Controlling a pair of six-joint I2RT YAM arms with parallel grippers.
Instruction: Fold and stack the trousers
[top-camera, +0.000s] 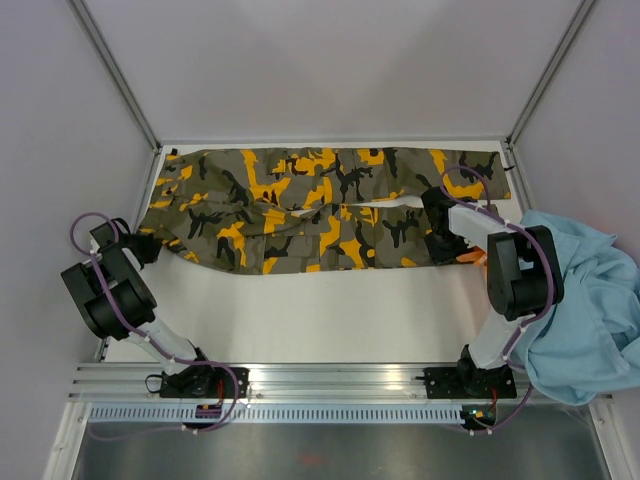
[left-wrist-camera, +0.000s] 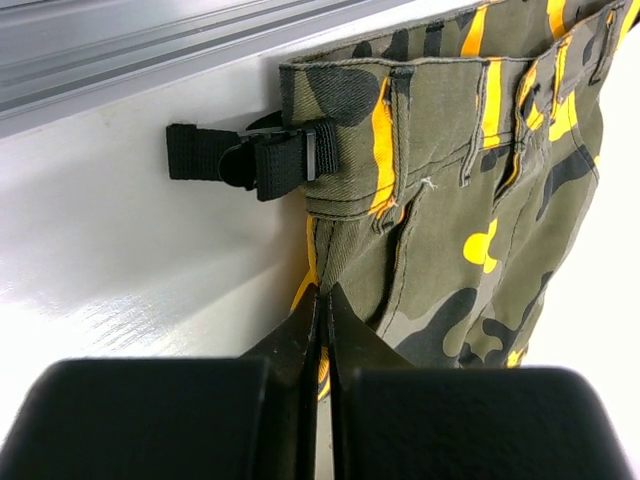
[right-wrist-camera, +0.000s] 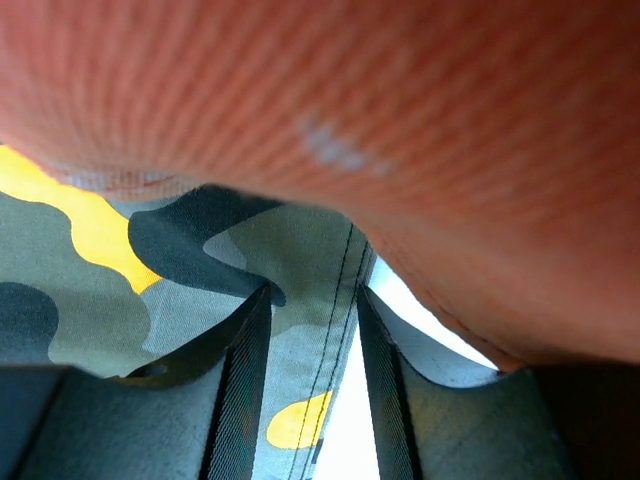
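Note:
Camouflage trousers (top-camera: 300, 240) lie spread along the back half of the white table, legs reaching right. At the waist end on the left, my left gripper (top-camera: 150, 245) is shut on the fabric, beside a black buckle strap (left-wrist-camera: 205, 150); the waistband (left-wrist-camera: 350, 130) fills much of that wrist view. My right gripper (top-camera: 445, 250) is low over the right end of the lower leg; in the right wrist view its fingers (right-wrist-camera: 230, 390) stand apart over camouflage cloth (right-wrist-camera: 90, 280) near a stitched edge.
An orange cloth (right-wrist-camera: 420, 120) looms close to the right gripper. Light-blue cloth (top-camera: 575, 300) is heaped along the table's right side. The front of the table (top-camera: 300, 320) is clear.

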